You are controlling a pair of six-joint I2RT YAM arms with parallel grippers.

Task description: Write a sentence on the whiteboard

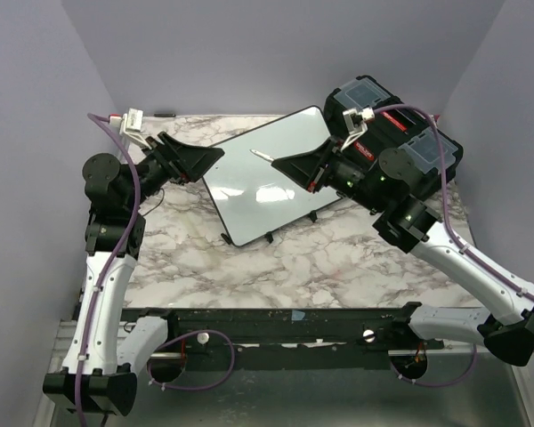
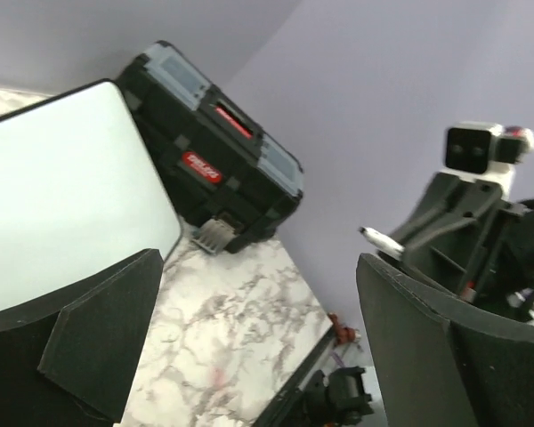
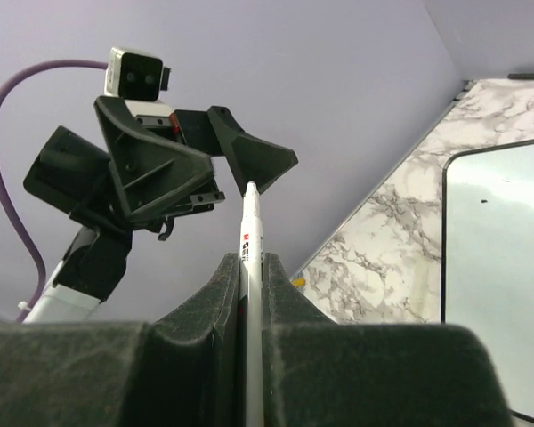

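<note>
The whiteboard (image 1: 267, 178) lies tilted on the marble table in the top view, filling the left of the left wrist view and the right edge of the right wrist view (image 3: 498, 249). My right gripper (image 1: 294, 169) is shut on a white marker (image 3: 251, 231), whose tip points left over the board. My left gripper (image 1: 205, 160) hangs at the board's left edge, open, with nothing between its fingers; in the left wrist view its two fingers stand wide apart.
A black toolbox (image 1: 396, 133) sits at the back right, beside the board. The marble table (image 1: 249, 276) is clear in front and to the left of the board. Walls enclose the back and sides.
</note>
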